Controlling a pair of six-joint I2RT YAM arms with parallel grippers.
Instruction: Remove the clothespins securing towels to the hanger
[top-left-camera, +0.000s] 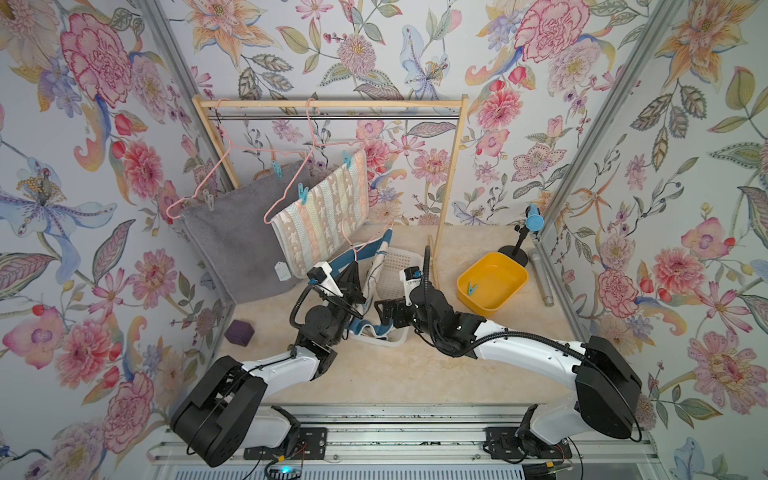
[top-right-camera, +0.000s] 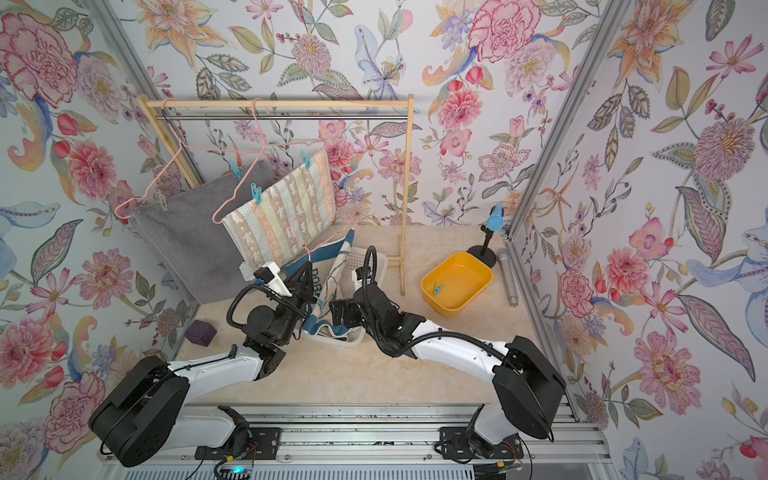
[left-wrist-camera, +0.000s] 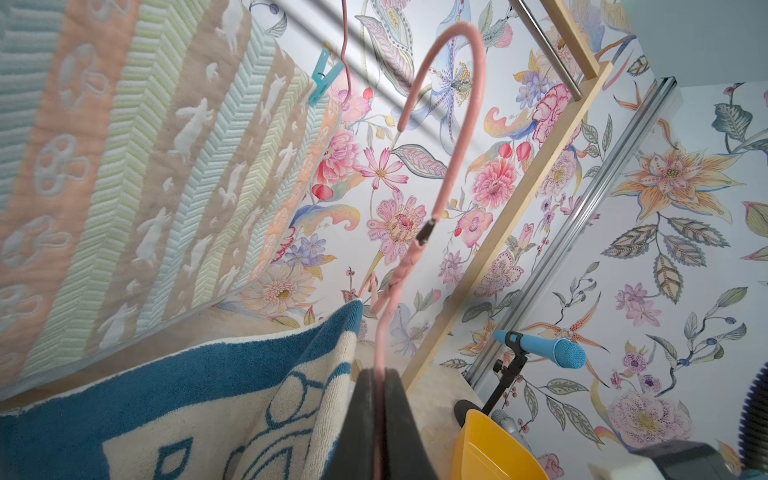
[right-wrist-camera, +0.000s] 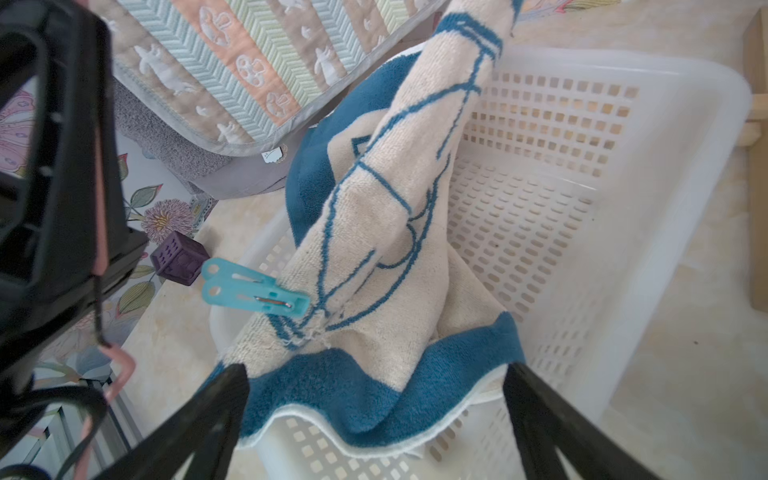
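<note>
My left gripper is shut on a pink hanger (left-wrist-camera: 464, 120), which carries a blue-and-white towel (right-wrist-camera: 384, 200) drooping into a white perforated basket (right-wrist-camera: 576, 224). A teal clothespin (right-wrist-camera: 252, 292) clips that towel. My right gripper, open, faces this clothespin from just in front. On the rack, a striped towel (top-left-camera: 324, 208) hangs with teal clothespins (top-left-camera: 303, 193), and a grey towel (top-left-camera: 232, 240) hangs with a pale clothespin (top-left-camera: 209, 201).
A yellow tub (top-left-camera: 500, 292) with a clothespin inside stands right of the basket, by a microphone stand (top-left-camera: 520, 248). A purple cube (top-left-camera: 239, 333) lies at left. The wooden rack (top-left-camera: 457, 144) stands behind. The front table is clear.
</note>
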